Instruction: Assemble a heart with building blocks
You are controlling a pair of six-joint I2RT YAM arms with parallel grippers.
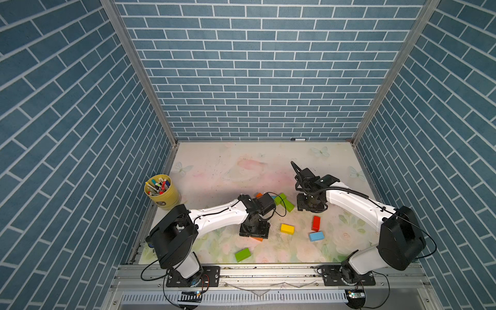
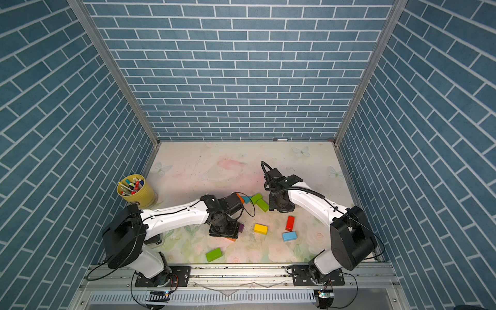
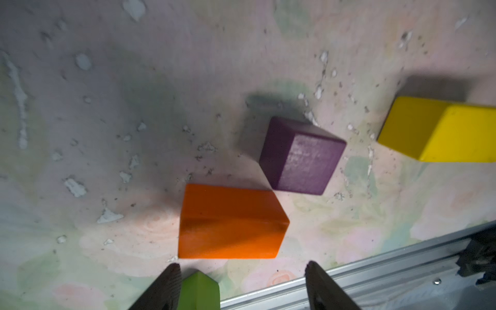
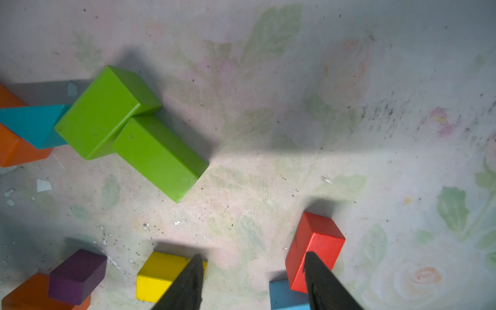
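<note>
Over the front-left blocks my left gripper stands open and empty. In the left wrist view an orange block (image 3: 232, 222) lies just beyond its fingertips, with a purple block (image 3: 310, 157) close beside it. My right gripper is open too, nothing held; a red block (image 4: 320, 248) lies partly behind one finger and a yellow block (image 4: 170, 273) near the other. Farther back, two touching green blocks (image 4: 108, 111) (image 4: 160, 155) form a bent shape, joined on the left by a blue triangle (image 4: 36, 124) and another orange block (image 4: 20, 149).
A light blue block (image 1: 316, 236) lies in front of the red one. Another green block (image 1: 242, 254) rests near the table's front edge. At the left edge stands a yellow bucket of pens (image 1: 162, 191). The back of the table (image 1: 248, 155) is clear.
</note>
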